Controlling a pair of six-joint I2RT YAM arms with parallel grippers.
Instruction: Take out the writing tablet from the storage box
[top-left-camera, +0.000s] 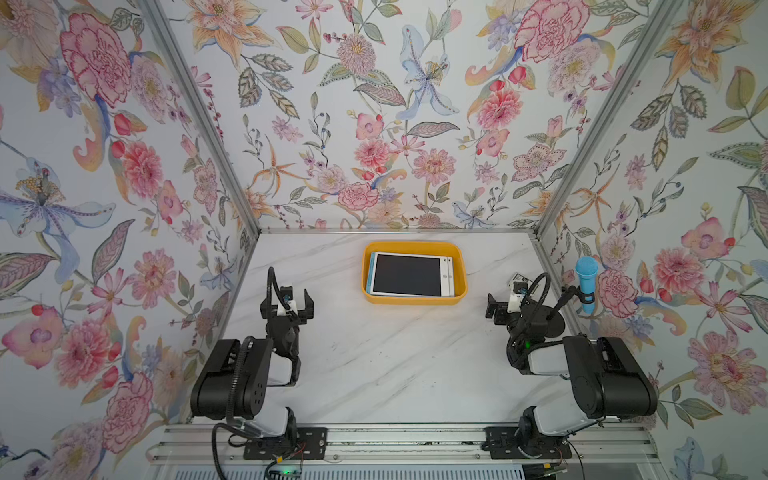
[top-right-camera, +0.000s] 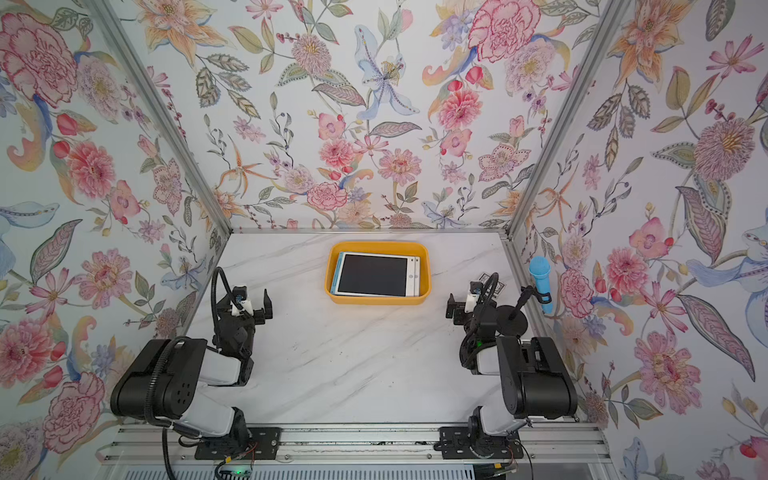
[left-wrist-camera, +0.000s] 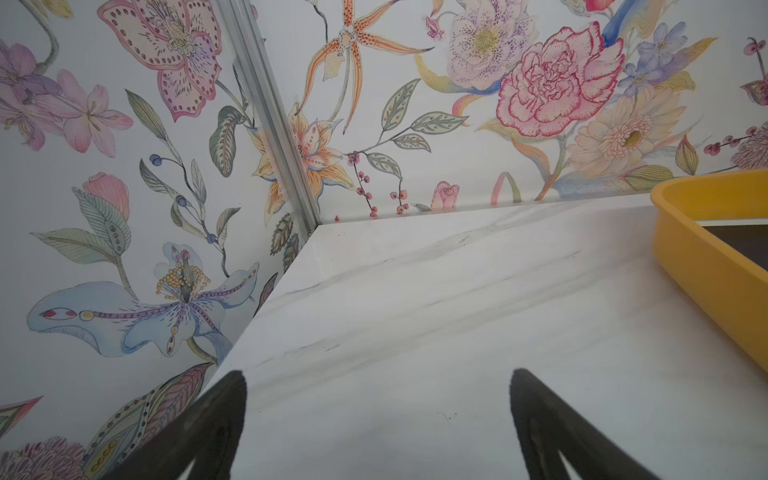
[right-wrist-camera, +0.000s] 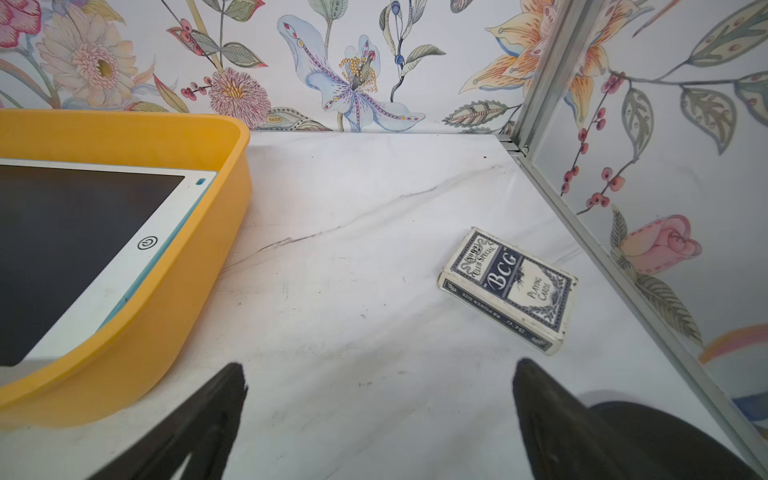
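The writing tablet (top-left-camera: 407, 274), white-framed with a dark screen and a blue edge, lies face up inside the yellow storage box (top-left-camera: 414, 300) at the back middle of the table. In the right wrist view, the tablet's right end with its power button (right-wrist-camera: 147, 242) shows over the box rim (right-wrist-camera: 232, 172). My left gripper stands open to the left of the box, with bare table between its fingers. To the right of the box, my right gripper is also open and empty. Neither touches the box or the tablet.
A deck of playing cards (right-wrist-camera: 509, 288) lies on the table at the right. Near the right wall a blue microphone (top-left-camera: 587, 276) is held up on a black stand (top-right-camera: 512, 321). The table front (top-left-camera: 392, 376) between the arms is clear.
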